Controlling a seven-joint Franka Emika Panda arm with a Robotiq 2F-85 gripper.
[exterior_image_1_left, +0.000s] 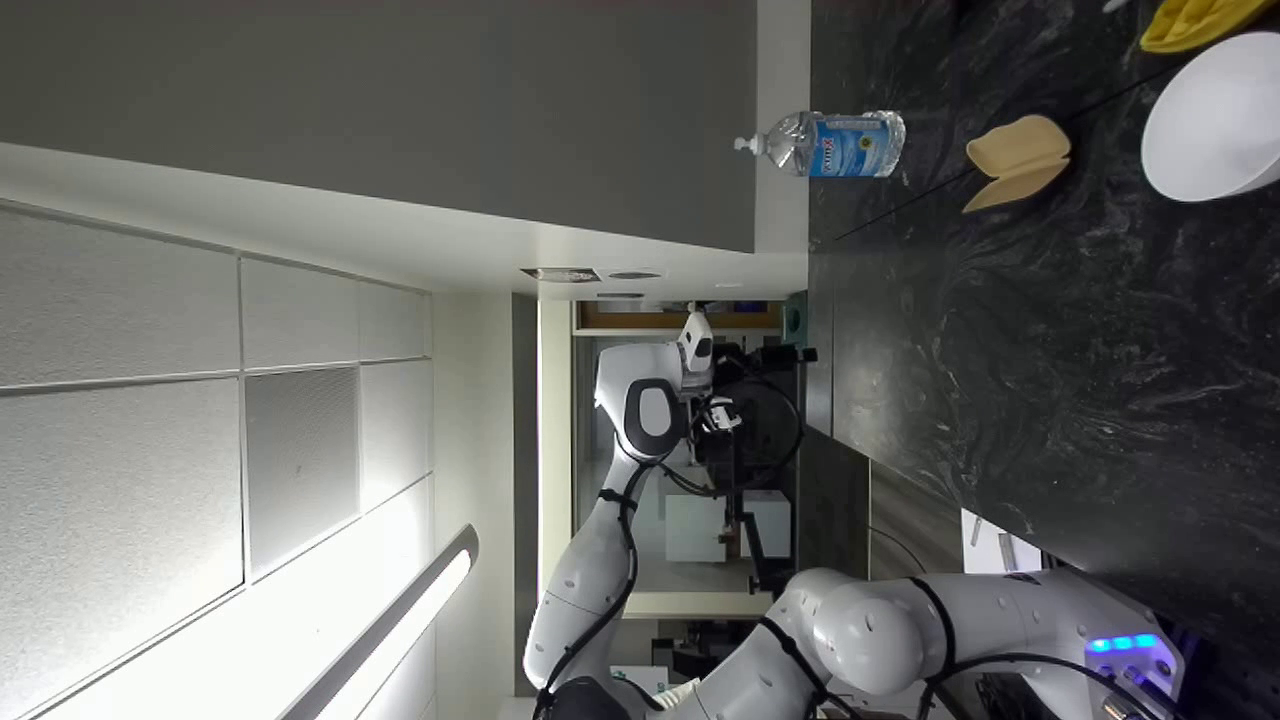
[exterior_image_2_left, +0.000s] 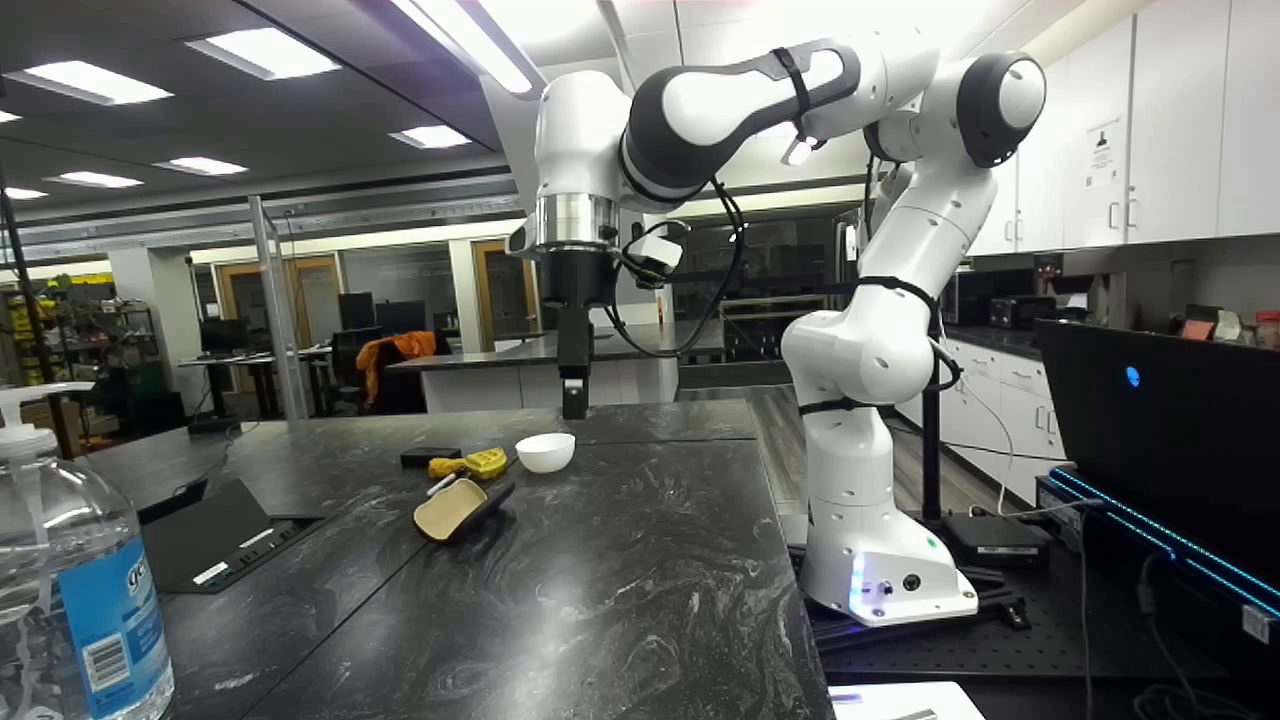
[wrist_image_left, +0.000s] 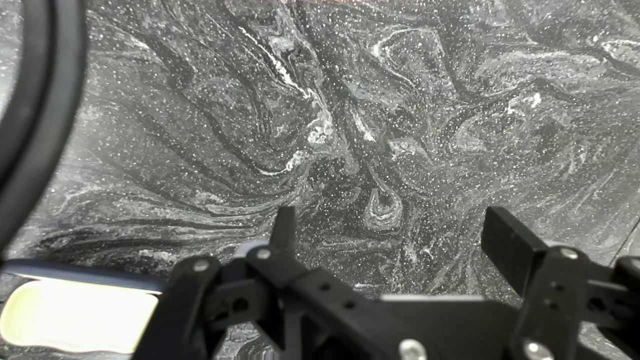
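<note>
Wide apart, the black fingers of my gripper show only bare countertop between them in the wrist view, so it is open and empty. In the second exterior view the gripper (exterior_image_2_left: 576, 402) points down, raised above the dark table. A tan-lined glasses case (exterior_image_2_left: 447, 509) lies open on the tabletop; the first exterior view shows this case (exterior_image_1_left: 1020, 162) from another side. Near it stand a white bowl (exterior_image_2_left: 546, 452) and a yellow item (exterior_image_2_left: 486, 463). At the lower left of the wrist view, part of the case (wrist_image_left: 78, 315) appears overexposed.
A clear pump bottle with a blue label (exterior_image_2_left: 114, 630) stands at the table's near left. Behind it lies a dark tablet-like device (exterior_image_2_left: 216, 534). A small black box (exterior_image_2_left: 429, 457) sits beside the yellow item. The table's near right (exterior_image_2_left: 648, 576) is clear.
</note>
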